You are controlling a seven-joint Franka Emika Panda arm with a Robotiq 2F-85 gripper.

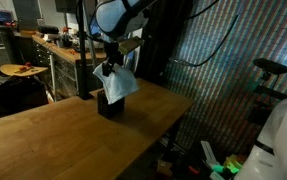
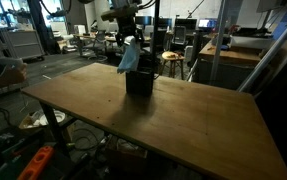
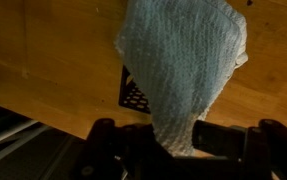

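Note:
A pale blue-grey cloth (image 1: 119,82) hangs from my gripper (image 1: 103,66), which is shut on its upper end. In the second exterior view the cloth (image 2: 130,57) hangs in front of and above a black mesh box (image 2: 139,82) on the table. From the wrist, the cloth (image 3: 183,60) spreads out below the gripper and hides most of the box; only a corner of the black mesh (image 3: 134,97) shows. Whether the cloth's lower end touches the box or is inside it, I cannot tell.
The wooden table (image 2: 183,125) is bare around the box, with wide free room on both sides. Beyond the table stand a stool with a yellow top (image 1: 21,70) and a workbench.

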